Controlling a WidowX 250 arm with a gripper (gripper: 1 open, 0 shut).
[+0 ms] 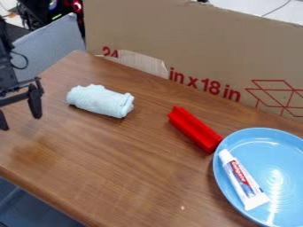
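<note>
My black gripper (19,112) is at the left edge of the view, over the wooden table (119,168), open with nothing between its fingers. To its right lies a rolled light-blue cloth (101,100). A red block-like bar (193,128) lies further right. At the right a blue plate (284,177) holds a white toothpaste tube (242,177).
A large cardboard box (196,44) stands along the back of the table. The front middle of the table is clear. The table's front-left edge drops to a dark area (30,213).
</note>
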